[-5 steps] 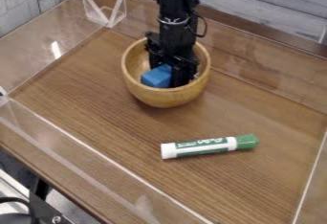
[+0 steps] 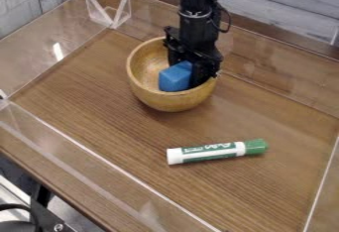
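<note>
A blue block [image 2: 173,75] is inside a round yellow-orange bowl [image 2: 166,98] in the upper middle of the camera view. My black gripper [image 2: 191,61] reaches down into the bowl at the block's right and upper side, its fingers around that part of the block. It looks shut on the block, though the fingertips are partly hidden by the block and bowl.
A white and green tube [image 2: 216,152] lies on the wooden table [image 2: 106,147] at the lower right. The table is clear to the left and front. A pale wall and table edge run along the back.
The blue block sits a little higher and more to the right in the bowl, along with my gripper; the bowl and tube are nearly unchanged.
</note>
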